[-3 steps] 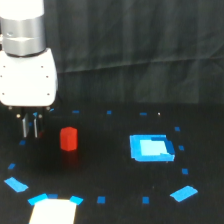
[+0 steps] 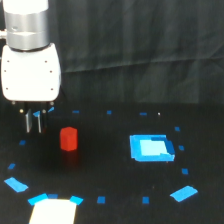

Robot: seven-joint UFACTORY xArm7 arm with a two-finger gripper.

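A small red block [image 2: 68, 139] stands on the dark table, left of the middle of the view. My white gripper [image 2: 36, 121] hangs at the upper left, fingers pointing down, just left of the block and apart from it. Its two fingers show with a dark gap between them, so it stands at least partly open. Nothing is visible between the fingers.
A blue-edged square with a pale middle [image 2: 152, 148] lies to the right. A pale square [image 2: 53, 211] sits at the front left edge. Blue tape pieces [image 2: 184, 193] mark the table; the ground between block and blue square is clear.
My gripper has moved a little to the right and slightly up in the view. The red block and the squares have not moved.
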